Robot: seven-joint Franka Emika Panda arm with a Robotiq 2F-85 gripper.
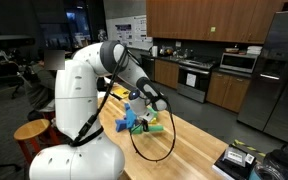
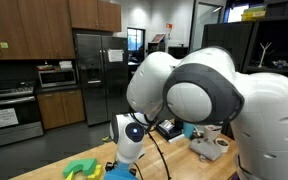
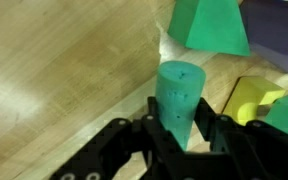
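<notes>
A teal cylinder (image 3: 180,85) is gripped between the black fingers of my gripper in the wrist view, its round end facing the camera. My gripper is shut on it, above the wooden table. Close by lie a green block (image 3: 209,22), a purple block (image 3: 272,32), a yellow block (image 3: 250,98) and a second green piece (image 3: 287,116). In exterior view 1 the gripper (image 1: 142,118) is among the coloured blocks, so the cylinder's lower end and any contact with the table cannot be made out.
The wooden table (image 1: 184,152) has clear room to the right of the blocks. A black device (image 1: 236,162) stands at its right edge. An orange stool (image 1: 31,130) is on the left. Blue (image 2: 120,172) and green (image 2: 81,166) blocks show low in exterior view 2.
</notes>
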